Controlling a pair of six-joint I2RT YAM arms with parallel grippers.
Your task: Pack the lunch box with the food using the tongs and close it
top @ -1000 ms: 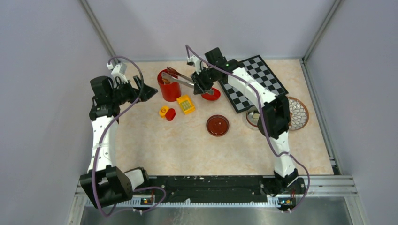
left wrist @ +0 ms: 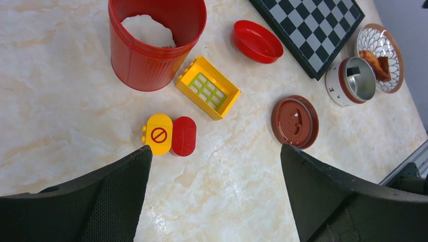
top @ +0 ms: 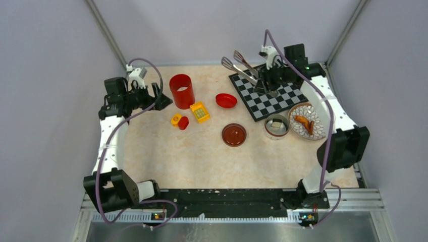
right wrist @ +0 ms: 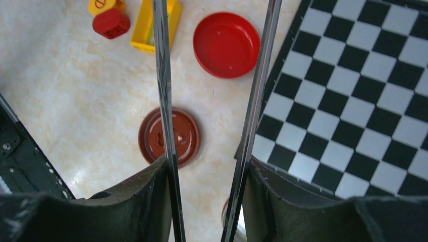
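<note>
The red bucket [top: 182,92] holds something white, with a small brown bit showing in the left wrist view. My left gripper [top: 162,98] stands open beside the bucket, nothing between its fingers. Over the checkered board, my right gripper is open, with metal tongs [top: 244,71] carried along it. Their two arms are spread, one along each finger, and the slotted ends point toward the far left. No food shows between those arms. A patterned plate [top: 301,114] at the right bears browned food pieces [top: 305,124]. The steel tin [top: 276,127] stands left of the plate.
The checkered board [top: 270,105] lies at the back right. A red dish [top: 226,100], brown saucer [top: 234,134], yellow crate [top: 200,112], yellow block [top: 175,119] and red block [top: 183,123] sit around the middle and left. The front of the table is clear.
My right gripper and the tongs have moved right, from over the bucket and red dish to over the board. The left gripper has shifted slightly right.
</note>
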